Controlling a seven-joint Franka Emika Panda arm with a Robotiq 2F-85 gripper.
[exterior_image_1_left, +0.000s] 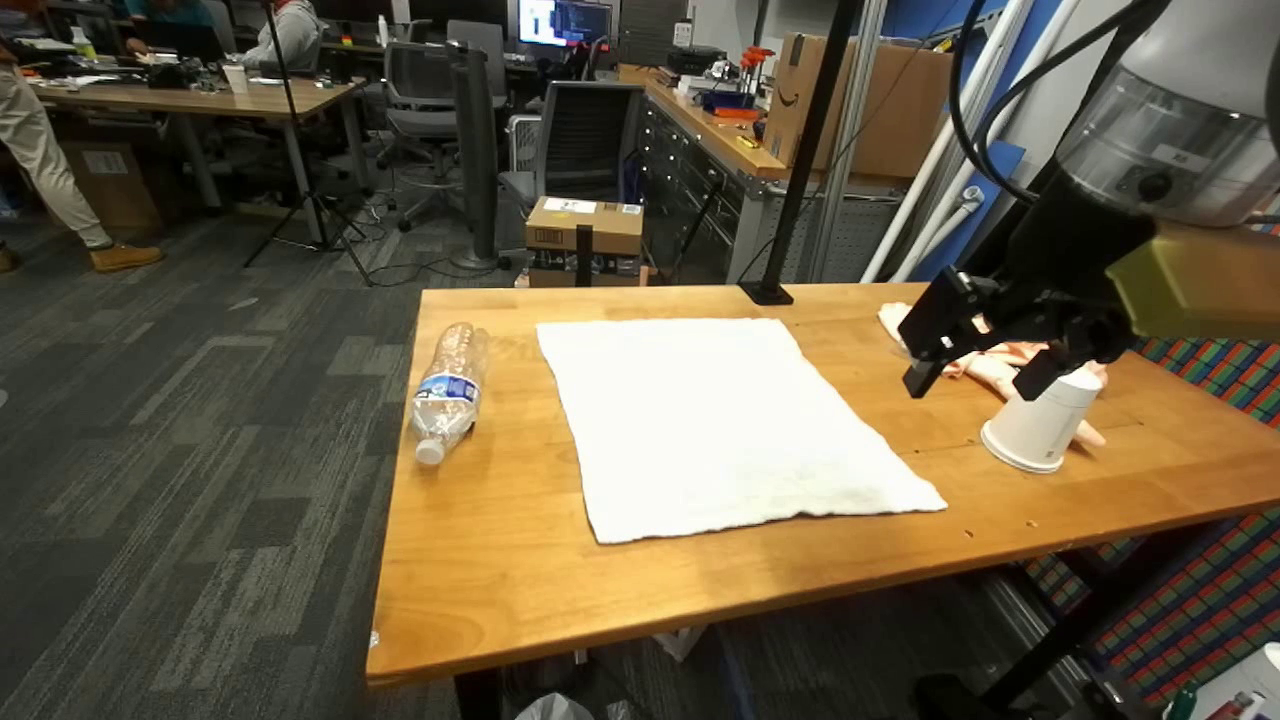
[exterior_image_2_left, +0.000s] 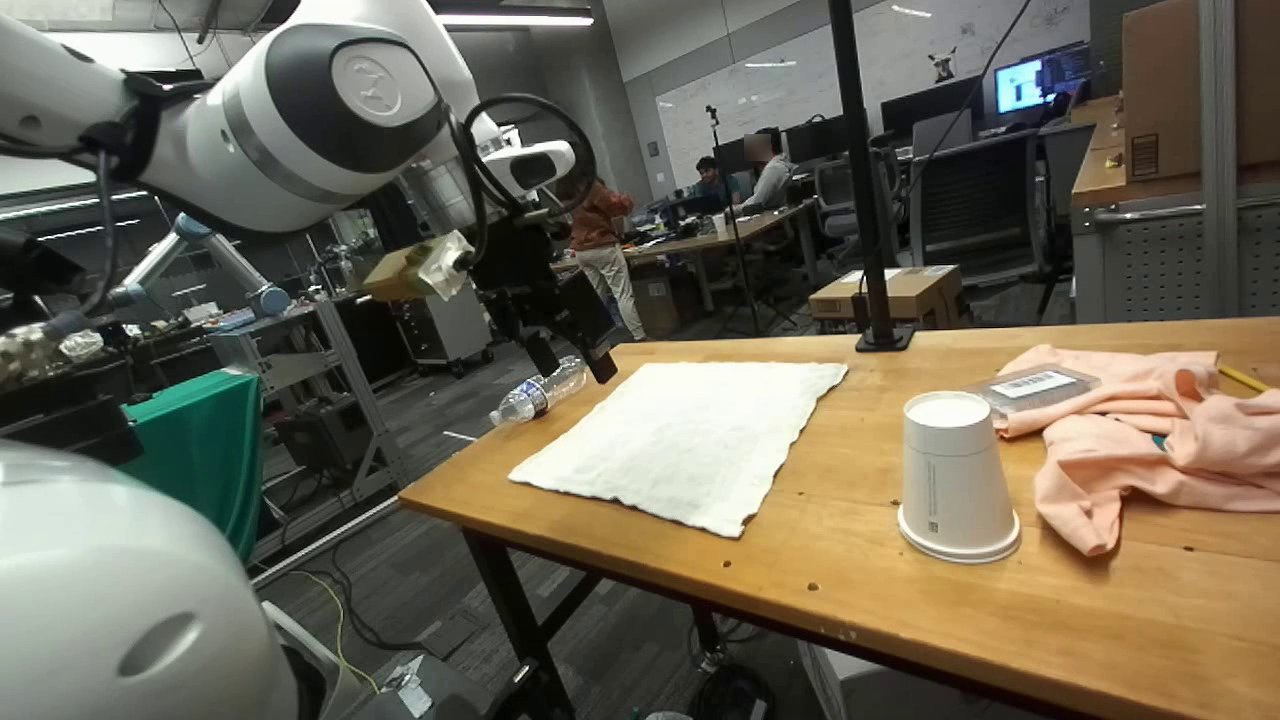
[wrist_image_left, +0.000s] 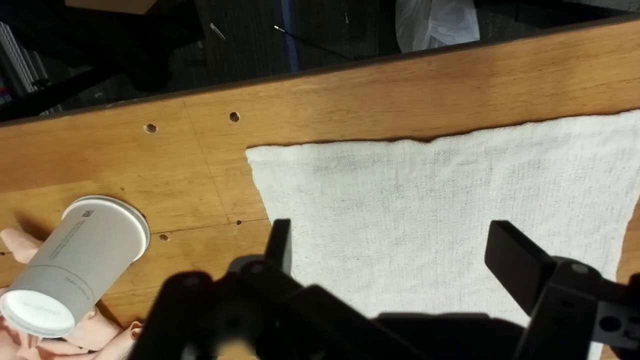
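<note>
Wide open and empty, my gripper hangs above the table; in the wrist view its two fingers (wrist_image_left: 517, 264) stand apart over the white cloth. The white cloth (exterior_image_1_left: 720, 420) lies spread flat on the wooden table, with slightly wavy edges. An upside-down white paper cup (exterior_image_2_left: 954, 480) stands to the right of the cloth in the second exterior view. Behind that cup is a crumpled peach cloth (exterior_image_2_left: 1152, 432) with a clear flat case (exterior_image_2_left: 1041, 386) resting on it. A clear plastic bottle (exterior_image_1_left: 447, 390) with a blue label lies on its side left of the white cloth.
A black post (exterior_image_1_left: 780, 228) rises at the table's back edge. Bare wood (exterior_image_1_left: 504, 588) surrounds the white cloth, with free room along the front edge. In the second exterior view, a yellow stick (exterior_image_2_left: 1243, 379) pokes out by the peach cloth.
</note>
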